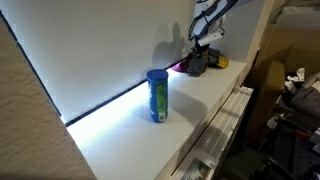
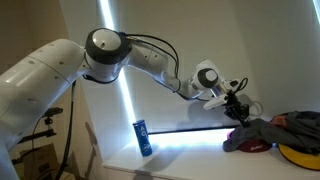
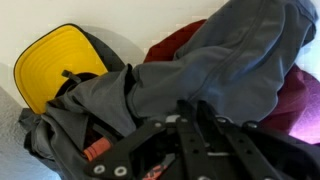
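Grey cloth (image 3: pixel 225 60) lies bunched and wrinkled under my gripper in the wrist view. The dark fingertips are close together over a fold of it; whether any fabric sits between them is too dark to make out. Dark red cloth (image 3: pixel 172 42) shows from beneath the grey, and a yellow round piece (image 3: pixel 55 65) shows at upper left. From the side in exterior view 2, my gripper (image 2: pixel 238 112) points down at the heap's left part, just above or touching the grey cloth (image 2: pixel 270 132).
A blue cylindrical can (image 1: pixel 158 95) stands upright on the white shelf (image 1: pixel 125 130), well away from the heap. Between can and heap the surface is bare. A white wall (image 2: pixel 190 60) rises close behind the arm.
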